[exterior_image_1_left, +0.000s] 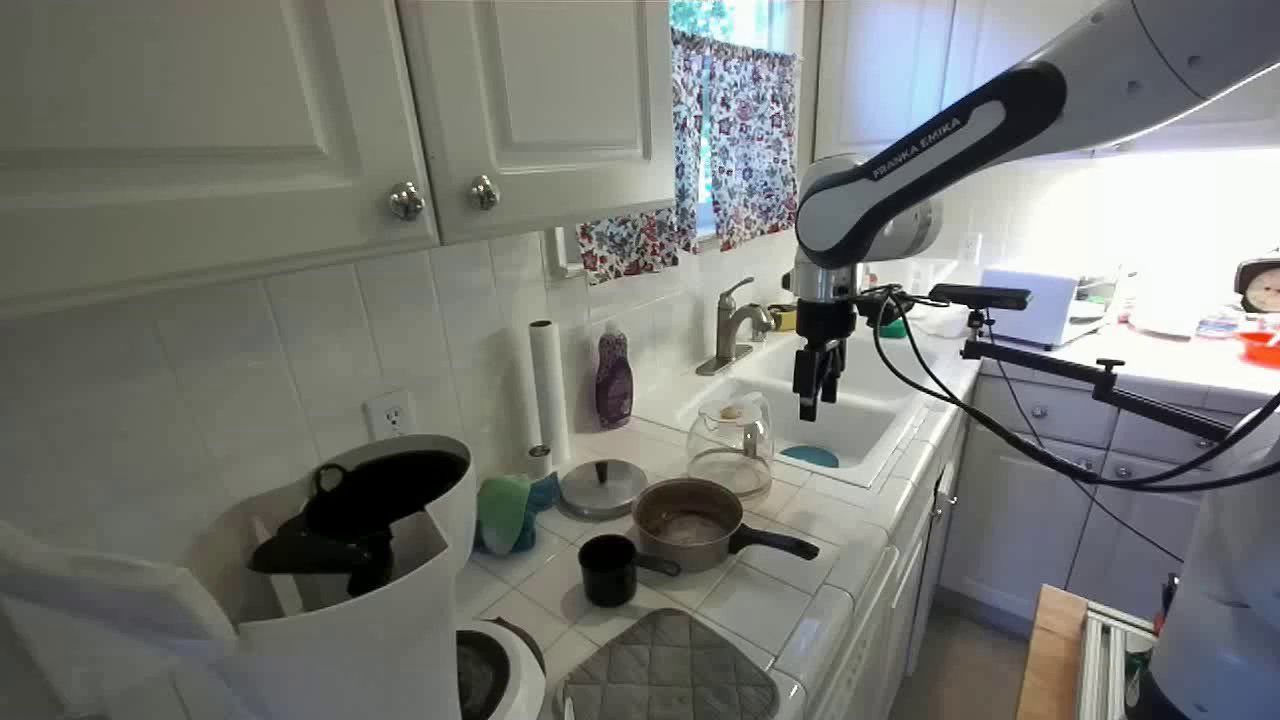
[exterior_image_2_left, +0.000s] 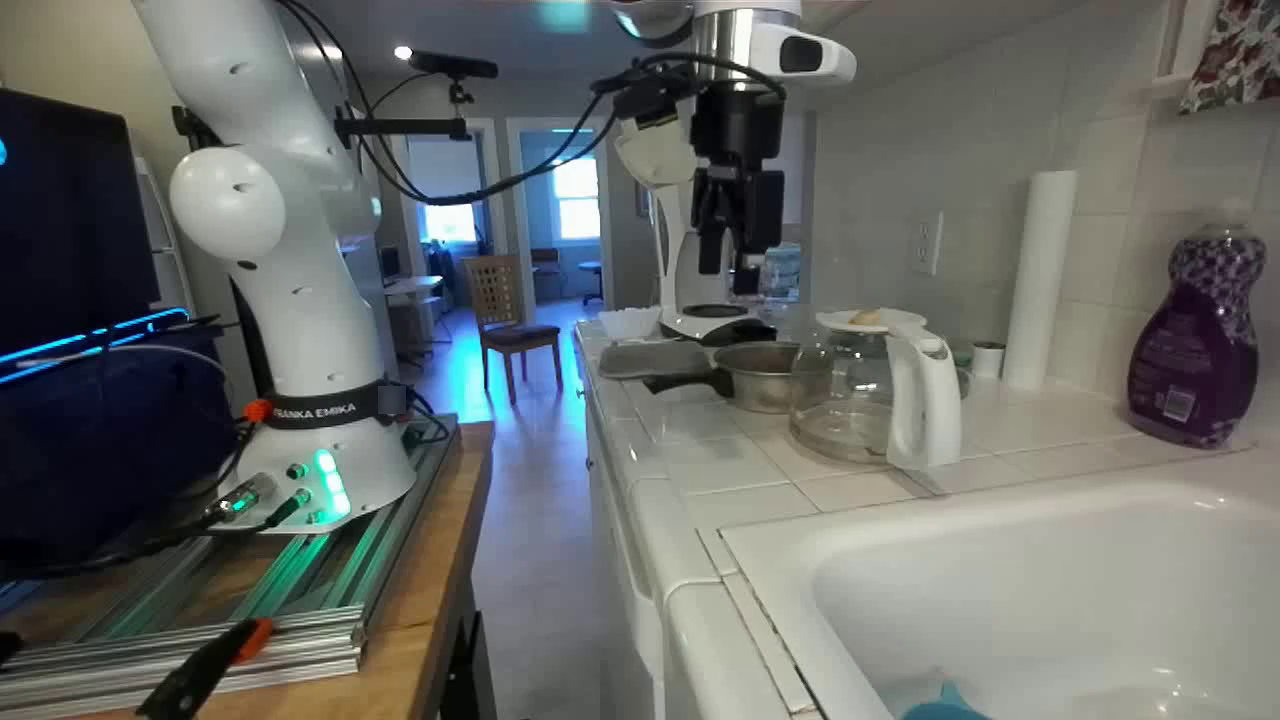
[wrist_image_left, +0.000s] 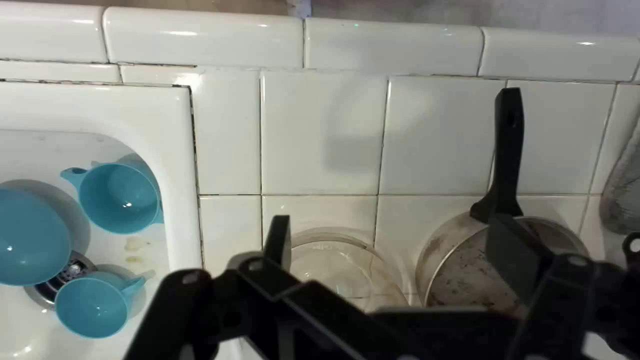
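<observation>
My gripper (exterior_image_1_left: 819, 390) hangs above the counter near the sink, open, with nothing between its fingers. Below it in the wrist view, a glass coffee carafe (wrist_image_left: 336, 264) is partly hidden by the gripper body. The carafe (exterior_image_2_left: 858, 396) stands upright on the tiles, its white handle turned to the sink side. Beside it is a brown saucepan (exterior_image_1_left: 687, 528) with a black handle. A small black pot (exterior_image_1_left: 608, 572) and a silver lid (exterior_image_1_left: 602, 488) rest close by. In the sink lie blue cups (wrist_image_left: 120, 198) and a blue bowl (wrist_image_left: 27, 237).
A paper towel roll (exterior_image_2_left: 1041, 282) and a purple soap bottle (exterior_image_1_left: 613, 379) stand along the wall. A grey quilted mat (exterior_image_1_left: 672, 672) and a white coffee maker (exterior_image_1_left: 348, 600) occupy the near end. Bare tiles (wrist_image_left: 324, 132) lie along the counter's front edge.
</observation>
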